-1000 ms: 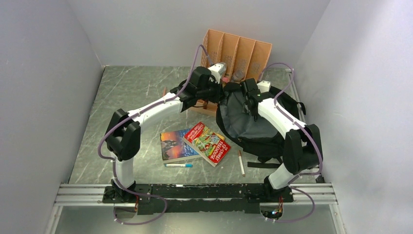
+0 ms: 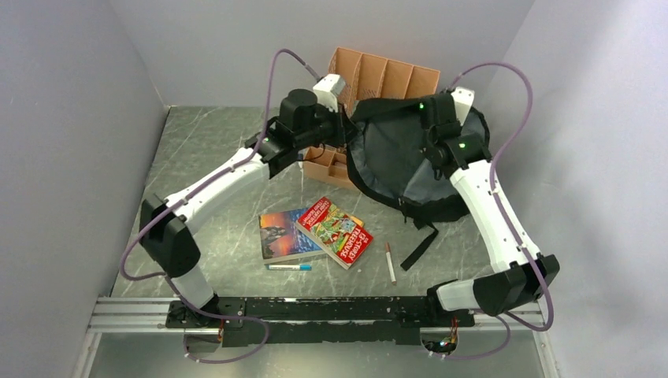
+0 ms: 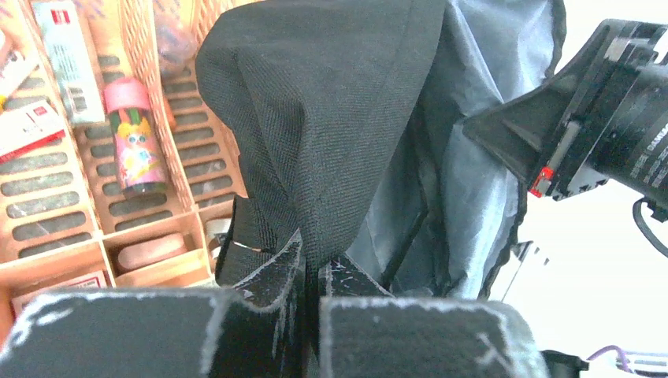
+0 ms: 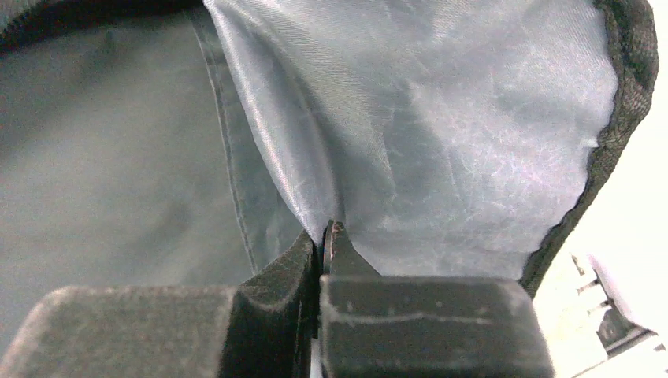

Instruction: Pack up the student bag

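The dark grey bag is stretched up between both arms, its lining exposed. My left gripper is shut on a fold of the bag's black edge. In the right wrist view, my right gripper is shut on a fold of grey lining. A red book lies partly over a blue book on the table. Near them are a blue-capped marker and a white marker. In the left wrist view a pink bottle and a pinkish eraser-like block sit in an organizer.
The wooden organizer stands behind the bag, partly hidden by it and the left arm. A loose black strap trails onto the table near the white marker. The table's left side is clear.
Both arms have since risen and drawn the bag up and apart, the left arm moving left, the right arm right; the strap has swung with it.
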